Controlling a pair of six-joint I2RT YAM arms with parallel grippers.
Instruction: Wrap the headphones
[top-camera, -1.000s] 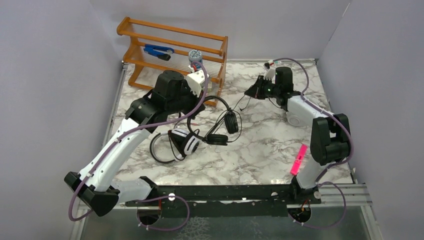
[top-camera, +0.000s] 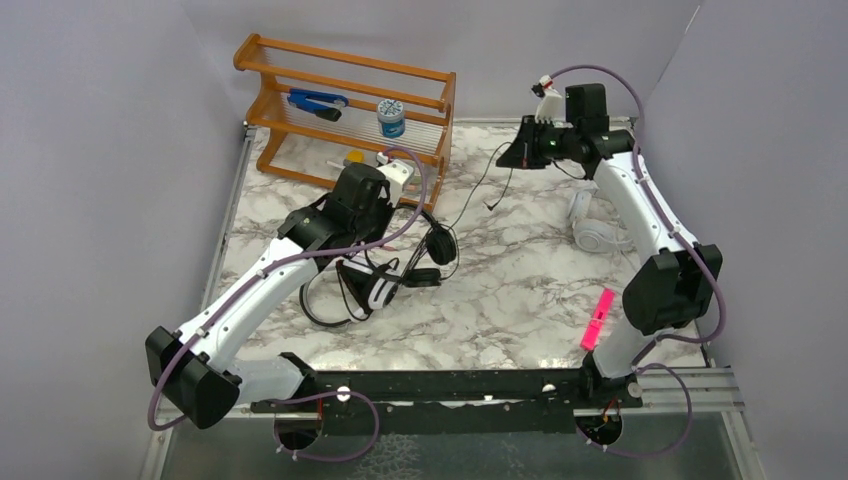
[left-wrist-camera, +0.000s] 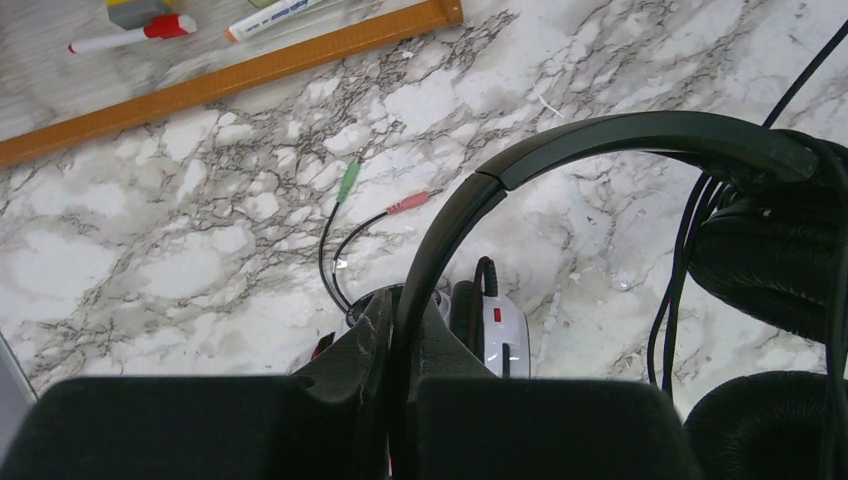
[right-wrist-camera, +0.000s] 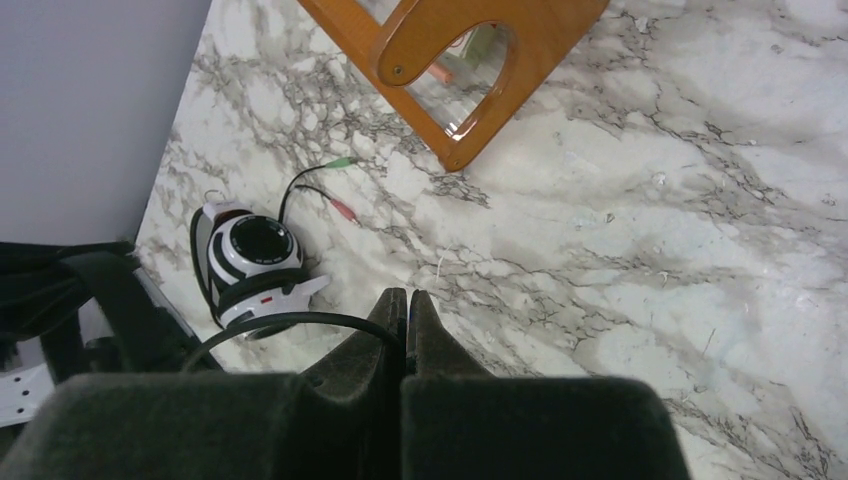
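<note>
Black headphones hang from my left gripper, which is shut on their headband (left-wrist-camera: 640, 132). Both padded ear cups (top-camera: 440, 245) dangle to the right of that gripper in the top view, with loops of thin cable around them. From there the black cable (top-camera: 475, 190) stretches up to my right gripper, shut on it toward the back right. In the right wrist view the cable (right-wrist-camera: 290, 318) enters between the fingertips from the left. A short free end with its plug (top-camera: 490, 206) hangs below the right gripper.
White-and-black headphones (top-camera: 368, 285) lie under the left arm, their green plug (left-wrist-camera: 348, 182) and pink plug (left-wrist-camera: 407, 203) loose. A wooden rack (top-camera: 350, 85) stands at the back left. White headphones (top-camera: 597, 235) and a pink object (top-camera: 598, 318) lie right. The table's middle is clear.
In the top view my right gripper has moved toward the back, taking the cable along. My left gripper and the hanging headphones have shifted a little to the left.
</note>
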